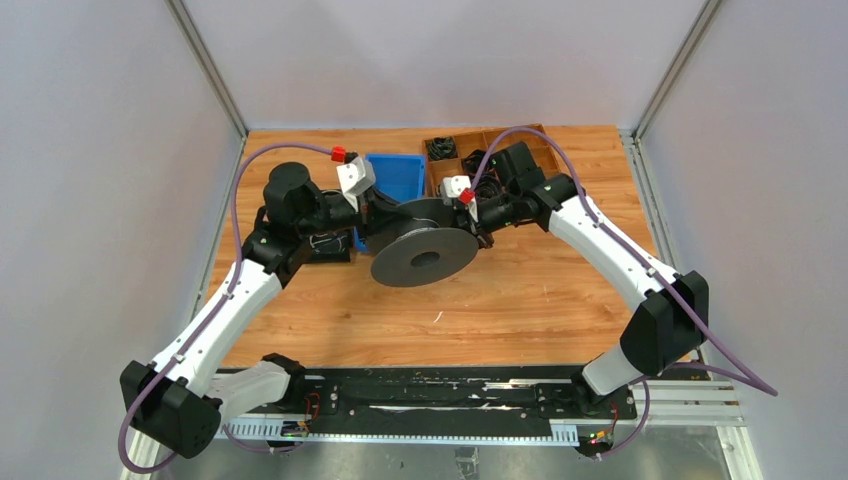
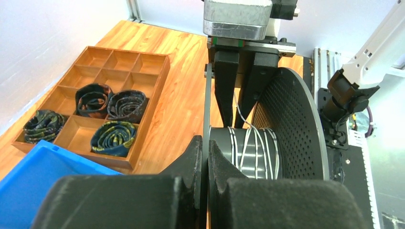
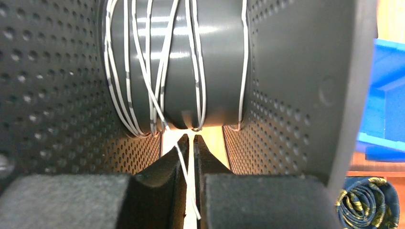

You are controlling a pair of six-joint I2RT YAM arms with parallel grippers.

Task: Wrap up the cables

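Observation:
A grey spool (image 1: 420,262) hangs between the arms, its drum (image 3: 219,62) wound with several loops of white cable (image 2: 260,152). My left gripper (image 1: 372,220) is shut on the spool's flange edge, which runs upright between its fingers in the left wrist view. My right gripper (image 1: 470,222) is at the spool's right, over the drum between the flanges. Its fingers (image 3: 215,191) are shut, with only a narrow gap; a loose white cable end crosses in front of them, and whether they touch it I cannot tell.
A blue bin (image 1: 395,175) and a wooden compartment box (image 1: 530,140) with rolled dark items stand at the back. A black object (image 1: 330,250) lies left of the bin. The front of the wooden table (image 1: 430,330) is clear but for a small white scrap.

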